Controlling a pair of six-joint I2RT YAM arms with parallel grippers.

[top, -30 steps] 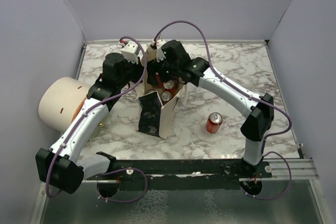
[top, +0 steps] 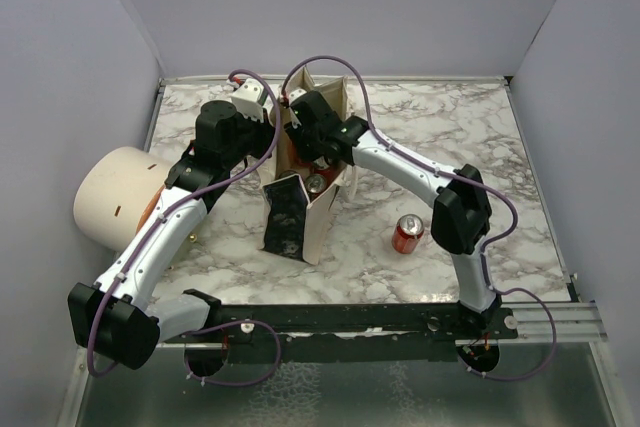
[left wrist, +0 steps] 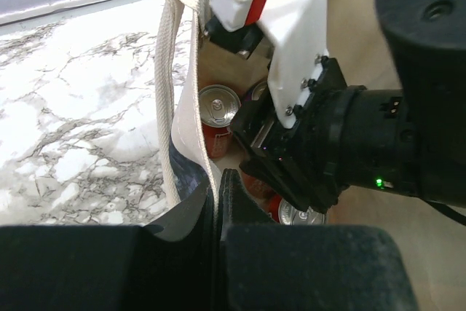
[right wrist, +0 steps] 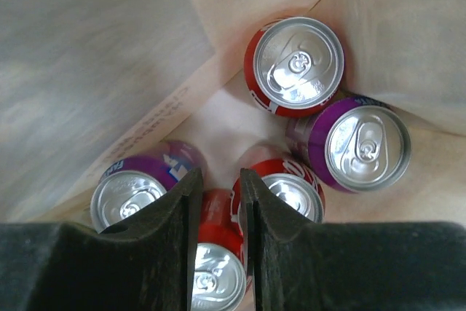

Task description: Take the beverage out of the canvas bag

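My left gripper is shut on the rim of the canvas bag (top: 330, 209), whose thin edge runs up between its fingers in the left wrist view. Inside the bag, my right gripper is nearly shut above a red can (right wrist: 217, 280), its silver lid showing between the fingers. Another red can (right wrist: 293, 193) stands partly behind the right-hand finger. Purple cans (right wrist: 368, 148) and a further red can (right wrist: 298, 63) sit close by on the bag's floor. From above, the right gripper's tips are hidden among the cans.
One red can (top: 407, 234) stands outside the bag on the marble table, to its right. A large beige cylinder (top: 120, 202) lies at the left beneath the left arm. Bare tabletop (top: 450, 127) spreads at the back right.
The right arm has moved lower and slightly left, its gripper deeper in the bag. Left arm, bag and the can outside keep their places.
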